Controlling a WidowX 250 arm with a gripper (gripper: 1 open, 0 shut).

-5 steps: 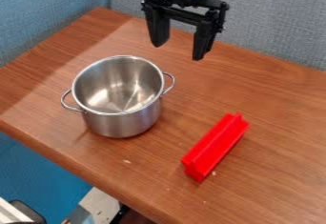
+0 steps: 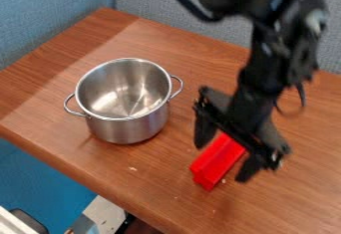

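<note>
A red rectangular block lies on the wooden table, partly hidden behind my gripper. My black gripper, motion-blurred, hangs over it, open, with its fingers either side of the block's upper part. A steel pot with two wire handles stands to the left of them.
The wooden table is clear behind the pot and to the right. Its left edge borders a blue floor, and grey-blue padded walls stand at the back. A white metal object shows at the lower left.
My gripper has come down and forward from the back of the table to over the red block. The pot and block look unmoved.
</note>
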